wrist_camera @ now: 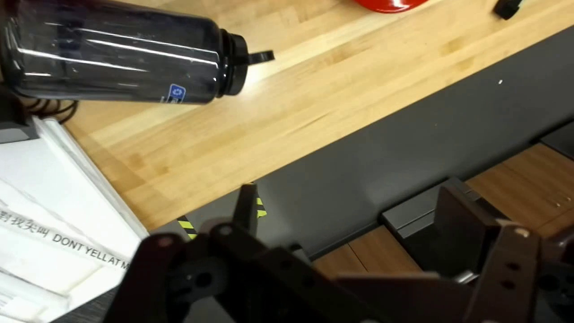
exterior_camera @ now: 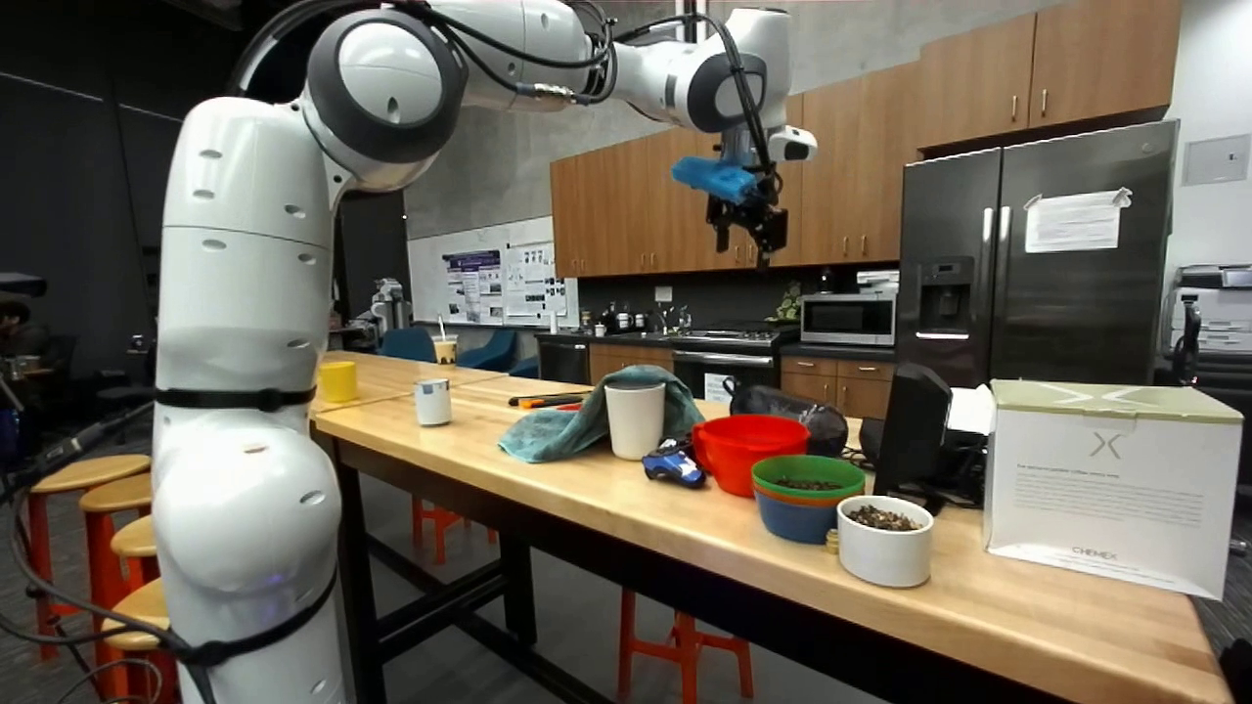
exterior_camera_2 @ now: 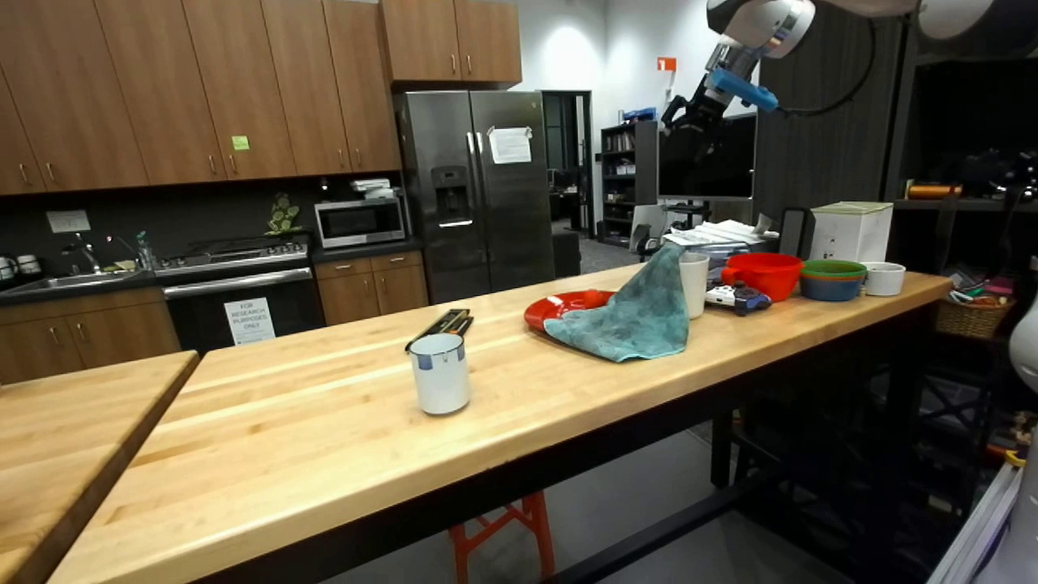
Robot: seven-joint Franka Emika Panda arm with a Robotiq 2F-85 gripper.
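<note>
A dark see-through bottle (wrist_camera: 123, 54) with a black cap lies on its side on the wooden table in the wrist view. In exterior view 1 the same bottle (exterior_camera: 810, 420) shows behind the red bowl (exterior_camera: 751, 452), its cap end toward the left. High above the table, well clear of the bottle, hangs my gripper (exterior_camera: 744, 244). Seen from the wrist, the gripper has its fingers spread wide, with only floor and cabinets visible between them. Exterior view 2 has the gripper (exterior_camera_2: 686, 117) tilted, up near the monitor; the bottle is hard to pick out there.
Close to the bottle stand stacked bowls (exterior_camera: 806, 505), a white bowl (exterior_camera: 886, 557), a black upright object (exterior_camera: 916, 428) and a white box (exterior_camera: 1109, 493). A white cup (exterior_camera: 635, 420), teal cloth (exterior_camera: 558, 433) and blue toy (exterior_camera: 674, 464) lie further left. Around the mug (exterior_camera_2: 439, 375) the table is mostly clear.
</note>
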